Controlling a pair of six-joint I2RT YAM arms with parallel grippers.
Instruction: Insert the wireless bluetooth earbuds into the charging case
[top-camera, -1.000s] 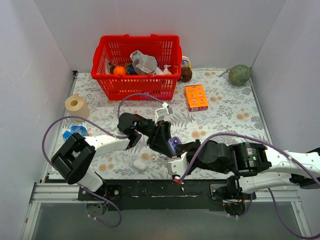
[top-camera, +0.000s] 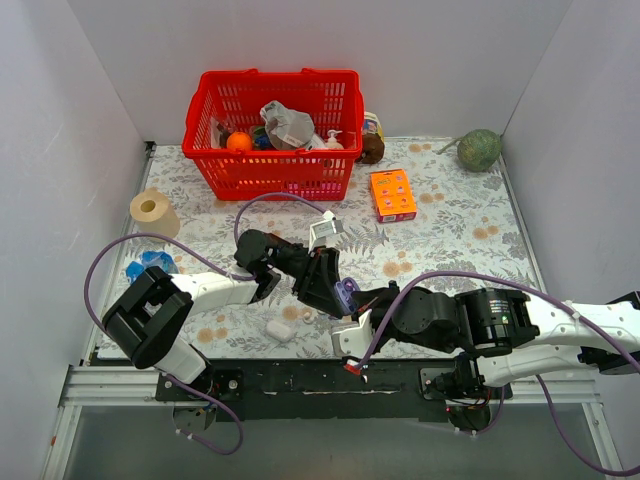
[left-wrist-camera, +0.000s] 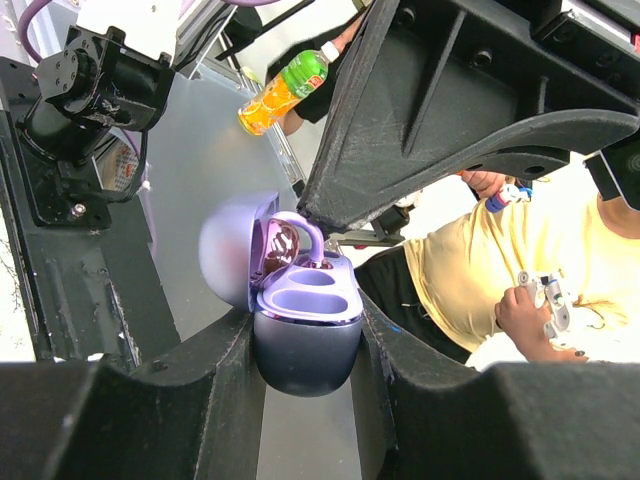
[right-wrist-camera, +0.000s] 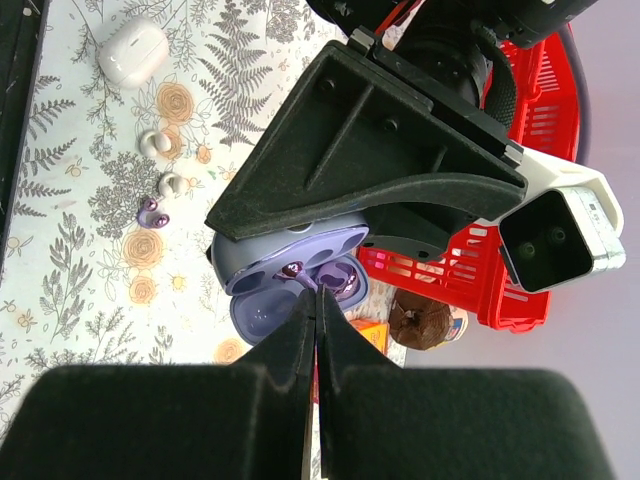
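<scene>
The light purple charging case (left-wrist-camera: 307, 345), its lid (left-wrist-camera: 235, 250) raised, is gripped in my left gripper, which is shut on it. A purple clip-style earbud (left-wrist-camera: 309, 229) with a glossy end sits at the case's hollows; whether it is fully seated I cannot tell. My right gripper is shut with nothing visible between its fingers, and its tips are right at that earbud, seemingly touching it. Down on the table lies the other purple earbud (right-wrist-camera: 152, 214), apart from the case. The top view mostly hides the case between both grippers.
A white case (right-wrist-camera: 134, 52) and two white earbuds (right-wrist-camera: 172, 185) lie near the purple earbud on the table. Behind are a red basket (top-camera: 270, 175) and an orange box (top-camera: 393, 194). A paper roll (top-camera: 154, 214) stands at the left. The table's right side is clear except for a green squash at the back.
Both grippers and the case have shifted very slightly to the left and toward the front edge in the top view. The things on the table have not moved.
</scene>
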